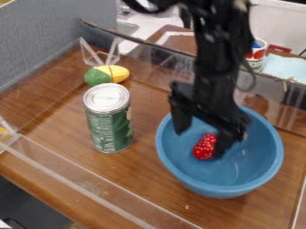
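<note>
My black gripper (210, 125) reaches down into the blue bowl (242, 174), open, its fingers either side of and just over the red strawberry (205, 147), which partly shows beneath it. The strawberry's leafy top is hidden by the gripper.
A tall green-and-silver can (109, 121) stands left of the bowl. A green object (97, 78) and a yellow one (117, 72) lie behind it. A red-and-white can (256, 57) is at the back right. A grey panel (34, 49) borders the left.
</note>
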